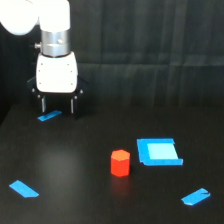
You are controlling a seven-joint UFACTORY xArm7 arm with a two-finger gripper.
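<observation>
My white arm with its gripper (pixel 57 100) hangs at the upper left, fingers pointing down and apart, with nothing visible between them, above a short blue strip (pixel 49 115) on the dark table. A red hexagonal block (pixel 120 163) stands near the middle. At the right lies a blue-bordered square (pixel 144 152) with a pale centre.
More blue pieces lie on the table, one at the front left (pixel 23 188) and one at the front right (pixel 195 197). The dark table (pixel 80 185) is otherwise mostly clear, with a dark curtain behind.
</observation>
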